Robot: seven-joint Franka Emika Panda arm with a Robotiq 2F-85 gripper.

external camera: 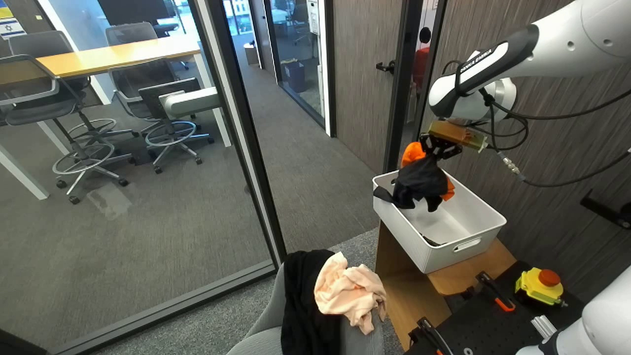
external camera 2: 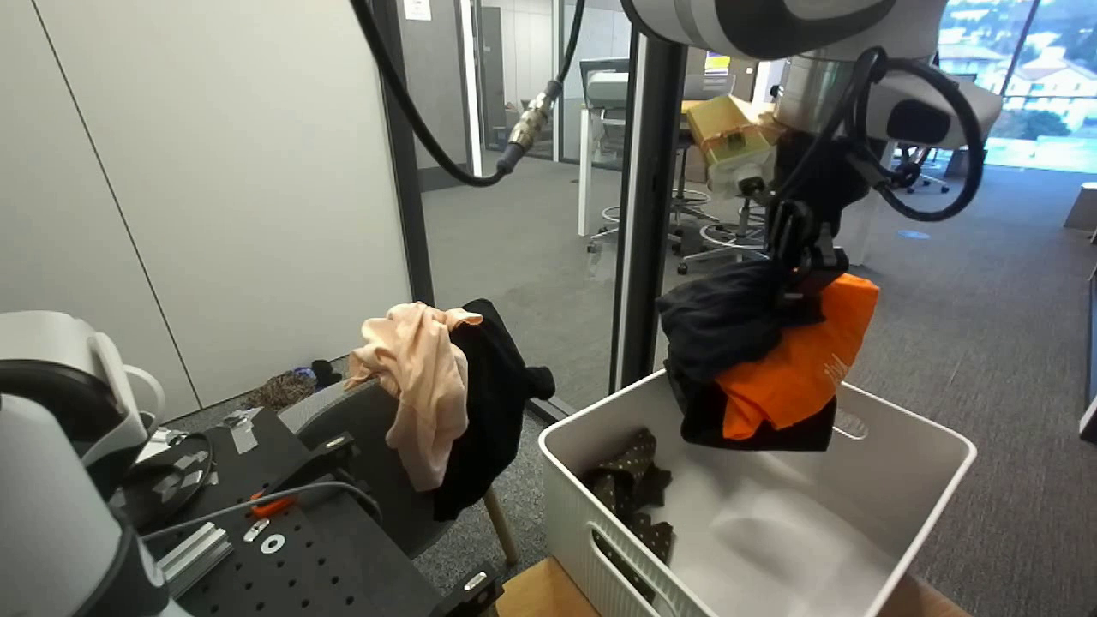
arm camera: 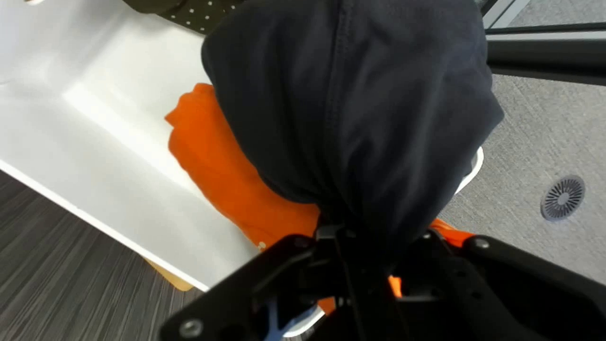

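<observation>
Over the white bin (external camera 2: 926,494), my gripper (external camera 2: 807,269) is shut on a bunched black and orange garment (external camera 2: 725,324). The cloth hangs below the fingers, dark folds on one side and an orange part with small pale lettering on the other. In exterior view 1 its lower folds (external camera: 418,186) overlap the bin's far-left rim. Dark cloth fills the middle of the wrist view and hides the fingertips of the gripper. A dark cloth with pale dots (external camera 2: 627,478) lies in the bin along one wall.
A pale peach cloth (external camera: 350,290) and a black cloth (external camera: 307,296) drape over a grey chair beside the bin. A yellow box with a red button (external camera: 541,286) sits on the black perforated board (external camera 2: 308,566). Much of the bin's floor is bare.
</observation>
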